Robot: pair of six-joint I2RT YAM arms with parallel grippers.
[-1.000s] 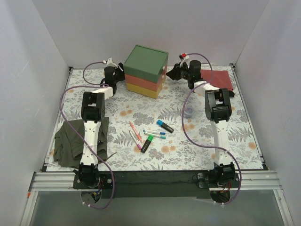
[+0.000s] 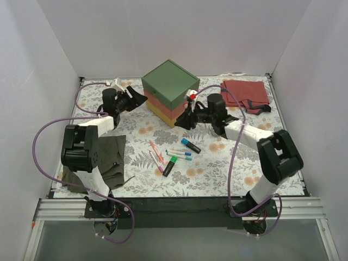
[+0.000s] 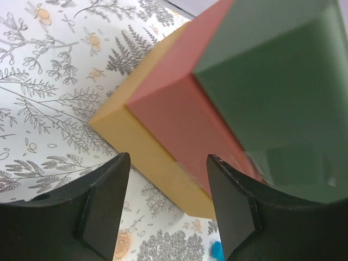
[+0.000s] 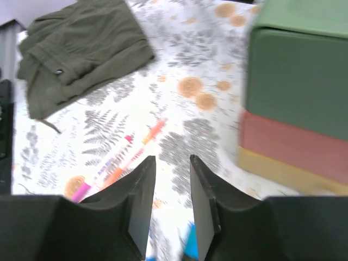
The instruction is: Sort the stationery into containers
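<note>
A stack of a green box [image 2: 169,80], a red box [image 2: 160,106] and a yellow box [image 2: 157,115] stands at the back middle, turned askew to the table. Left of it, my left gripper is open beside the red and yellow sides, nothing between its fingers. My right gripper is at the stack's front right corner, fingers apart and empty. On the table lie a black marker with a green cap [image 2: 169,166], one with a blue cap [image 2: 191,145], blue and green pens [image 2: 179,155], an orange pen [image 2: 156,152] and a pink pen [image 2: 156,161].
An olive cloth [image 2: 103,163] lies at the left front and a red cloth [image 2: 246,93] at the back right, with a dark strap on it. The patterned table is clear at the front right. My right forearm hides part of the right side.
The stack has turned its knobbed side from facing right to facing the front right. My right gripper has come forward from the back right to the stack's front corner. My left gripper has moved forward along its left side.
</note>
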